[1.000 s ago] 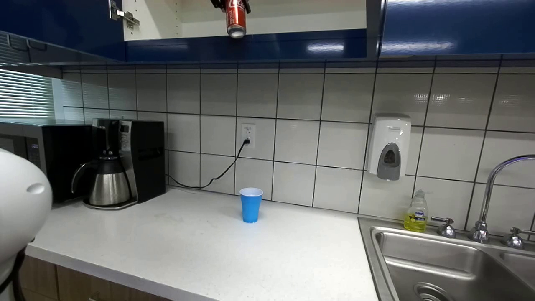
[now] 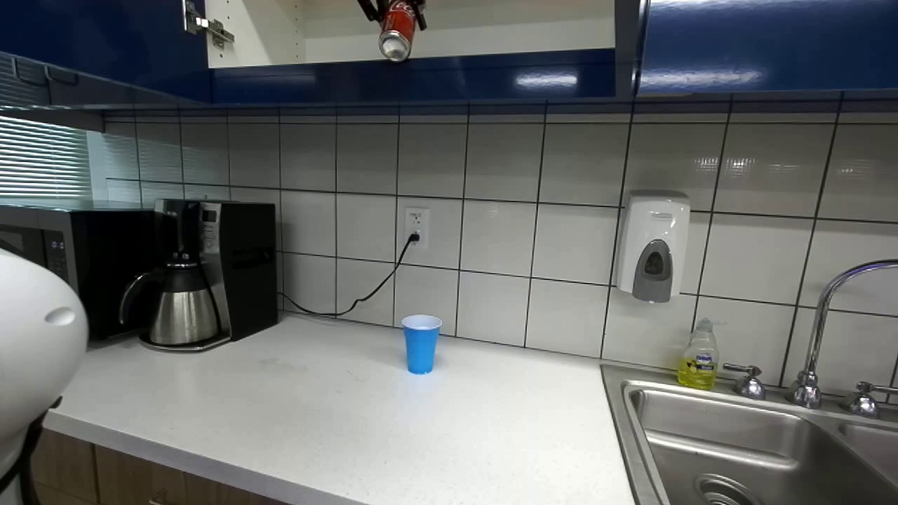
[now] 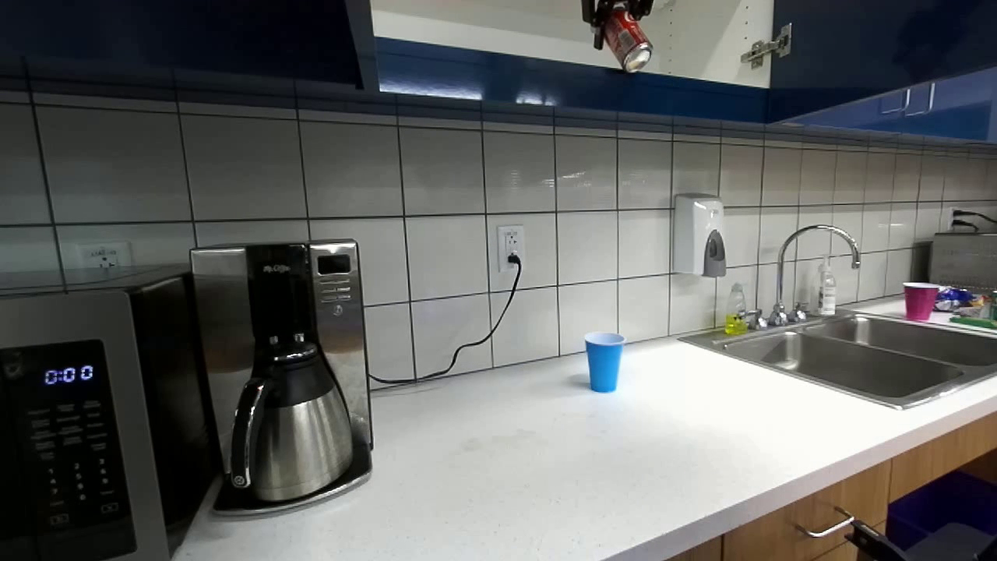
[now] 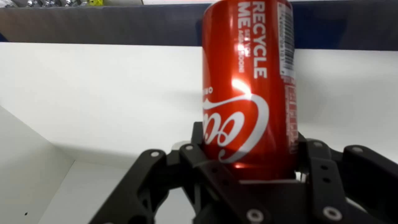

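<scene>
A red Coca-Cola can [image 2: 397, 30] is held at the open upper cabinet, high above the counter. In the wrist view my gripper is shut on the can [image 4: 250, 86], a black finger on either side. In exterior view 2 the can [image 3: 627, 39] hangs tilted, its metal end pointing down and to the right, below the gripper [image 3: 617, 11]. Whether the can touches the cabinet is hard to tell. A blue cup [image 2: 421, 345] stands upright on the white counter [image 2: 337, 404], well beneath the can.
Cabinet doors [image 3: 888, 56] stand open beside the shelf space. A coffee maker [image 3: 299, 374] and microwave [image 3: 84, 421] occupy one end of the counter. At the other end are the sink [image 2: 741, 429], dish soap [image 2: 699, 358] and a wall dispenser [image 2: 654, 244]. Counter space around the cup is clear.
The can has tilted slightly in exterior view 1, its lower end moving a little left and its top right. The gripper still holds it. The cup has not moved.
</scene>
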